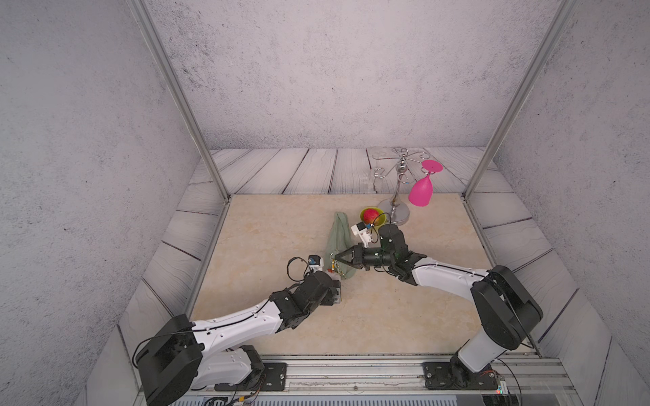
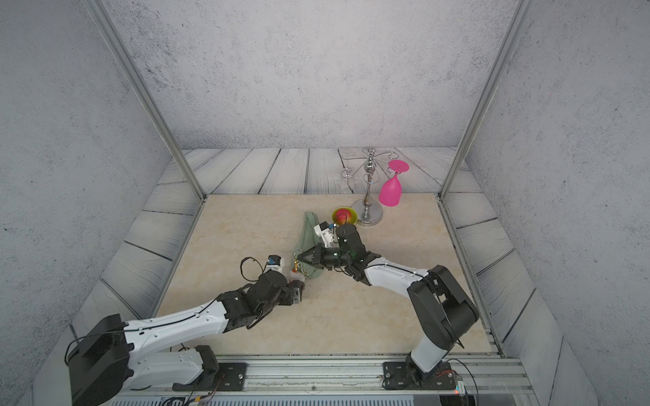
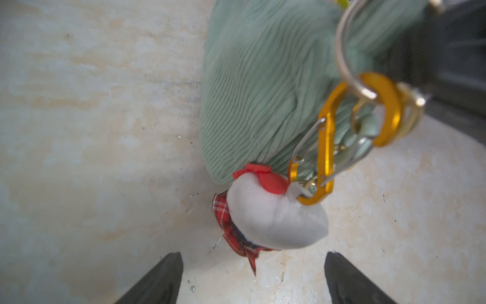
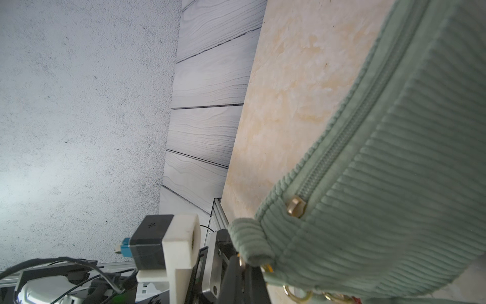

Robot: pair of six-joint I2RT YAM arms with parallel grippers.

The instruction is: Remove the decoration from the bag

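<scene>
The green corduroy bag (image 1: pixel 338 230) lies mid-table. Its decoration, a white plush figure (image 3: pixel 273 212) with red bow and plaid cloth, hangs from a yellow carabiner (image 3: pixel 327 152) and metal rings. My left gripper is open, its two fingers either side of and just below the plush, which is partly hidden by that arm in the top views. My right gripper (image 1: pixel 338 256) is shut at the bag's rings; in the left wrist view a ring sits at its dark tips, though whether it is held is unclear.
A metal stand (image 1: pixel 396 189) with a pink goblet (image 1: pixel 420 190) stands at the back right, beside a yellow bowl (image 1: pixel 365 220) with red contents. The table's left part (image 1: pixel 257 237) is clear.
</scene>
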